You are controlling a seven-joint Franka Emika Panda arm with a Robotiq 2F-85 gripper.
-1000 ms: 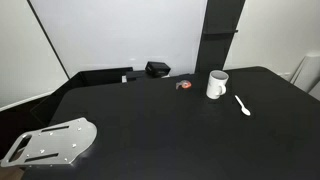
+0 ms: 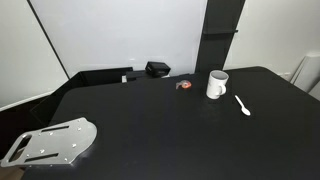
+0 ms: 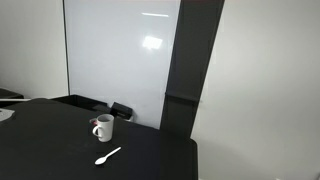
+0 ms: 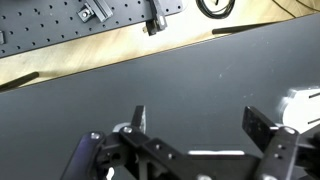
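Observation:
My gripper shows only in the wrist view, its two black fingers spread wide over the dark table, with nothing held between them. A white mug stands upright towards the right rear of the table, its handle visible in exterior view 2 too, where the mug is near the middle. To the mug's right in exterior view 1 lies a white plastic spoon; in exterior view 2 the spoon is in front of the mug. Pale bits beside the gripper in the wrist view are too cut off to name.
A small orange-red, partly clear item lies left of the mug. Behind it is a black box near the rear edge. A silver slotted plate is at the left. The middle of the black table is bare.

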